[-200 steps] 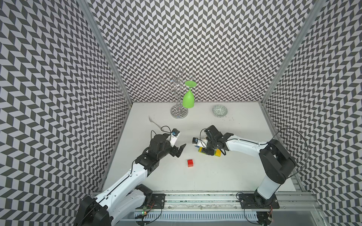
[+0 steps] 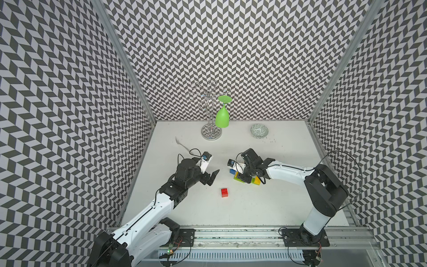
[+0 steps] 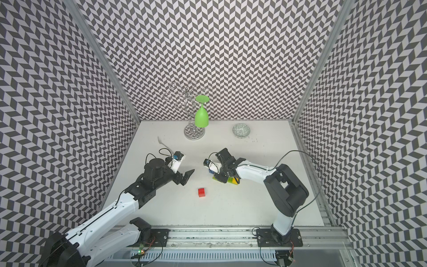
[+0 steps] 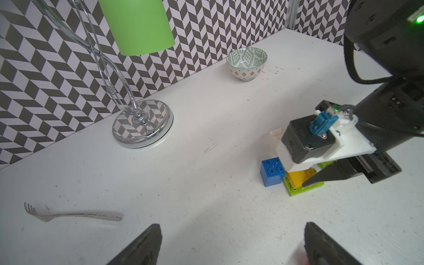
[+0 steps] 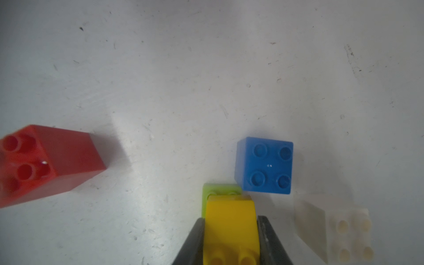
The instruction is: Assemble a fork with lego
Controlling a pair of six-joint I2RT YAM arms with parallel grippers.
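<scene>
A red brick (image 5: 70, 163) rests alone on the table, front centre. My right gripper is shut on a yellow brick (image 5: 229, 220), which is over the end of a lime-green plate (image 4: 304, 187). A blue brick sits beside them, with a white brick close by, partly hidden by the gripper in the left wrist view. My left gripper hangs open over the table to the left, nothing visible between its fingers. A metal fork (image 4: 75, 215) lies at the back left.
A chrome stand (image 4: 141, 123) with a green cup hanging upside down from it stands at the back centre, a patterned bowl (image 4: 246, 64) to its right. The table (image 2: 284, 200) is mostly clear at the front and right.
My right gripper has shifted very slightly over the bricks, showing more of the blue brick in the top left view. The left arm and other objects look unmoved.
</scene>
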